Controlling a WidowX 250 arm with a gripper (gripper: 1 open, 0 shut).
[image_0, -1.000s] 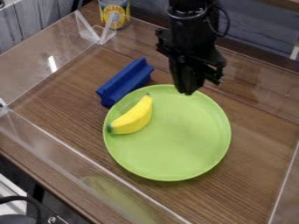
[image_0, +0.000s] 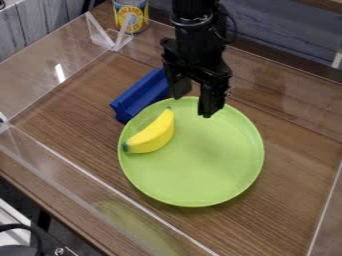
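Observation:
The black robot arm reaches down from the top centre, its gripper (image_0: 195, 92) hanging open over the upper rim of the green plate (image_0: 201, 170). A yellow banana (image_0: 151, 133) lies on the left part of that plate. Just left of the gripper, a blue block (image_0: 138, 98) rests on the wooden table, its upper end close to the gripper.
A can (image_0: 130, 17) stands at the back left in a clear-walled area. The wooden table (image_0: 287, 140) is bare to the right of the plate, and also at the left below the block.
The gripper has moved down and to the left, toward the blue block and the plate's upper left. The banana, plate and block look unmoved.

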